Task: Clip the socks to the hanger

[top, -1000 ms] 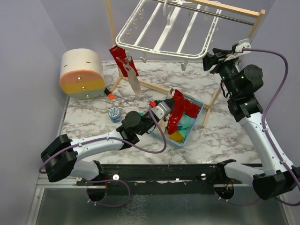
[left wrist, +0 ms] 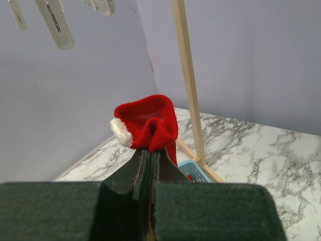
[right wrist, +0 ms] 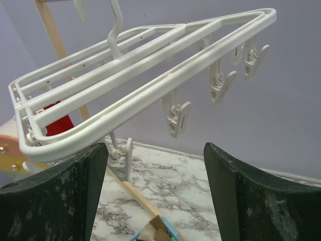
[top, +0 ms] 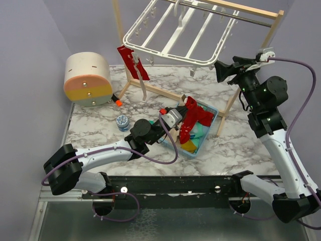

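Note:
A red sock (left wrist: 150, 120) with a white patch stands up out of the tips of my left gripper, which is shut on it. From above, this red sock (top: 189, 120) hangs over the blue basket (top: 214, 111). The white hanger (top: 168, 50) hangs above the table, with several clips; an empty clip (right wrist: 175, 118) shows in the right wrist view. Another red sock (top: 131, 61) and a whitish one (top: 141, 80) hang at its left corner. My right gripper is open beside the hanger's right end, with nothing between its fingers.
Several socks lie in the basket, among them a yellow one (top: 189, 146). A wooden stand (top: 231, 104) carries the hanger. A drawer box (top: 88, 80) and a blue-lidded jar (top: 123, 122) stand at left. The table's right side is clear.
My right arm has shifted slightly to the right and nearer the front. The hanger and the socks on its left corner have swayed a little. The left arm has held still.

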